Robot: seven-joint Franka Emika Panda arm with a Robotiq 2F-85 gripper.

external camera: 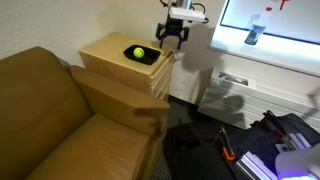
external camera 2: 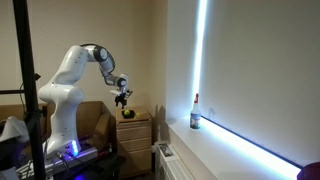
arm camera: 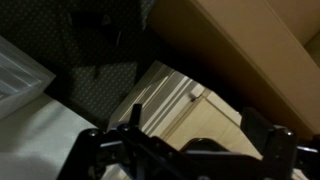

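Note:
A yellow-green ball (external camera: 139, 53) rests in a black tray (external camera: 150, 59) on top of the light wooden cabinet (external camera: 104, 47). My gripper (external camera: 171, 43) hangs above the cabinet's right edge, to the right of the tray and apart from it. Its two fingers are spread, and nothing shows between them. Seen from the wrist, the open gripper hangs over the cabinet's edge and drawer fronts (arm camera: 160, 100); neither ball nor tray can be made out there. In exterior view 2 the ball (external camera 2: 128, 113) appears small, just below the gripper (external camera 2: 122, 102).
A brown sofa (external camera: 70, 120) stands in front of the cabinet. On the white windowsill (external camera: 270, 50) to the right is a spray bottle (external camera: 256, 28). A white radiator (external camera: 245, 100) sits below the sill, and dark carpet lies between. Air above the tray is clear.

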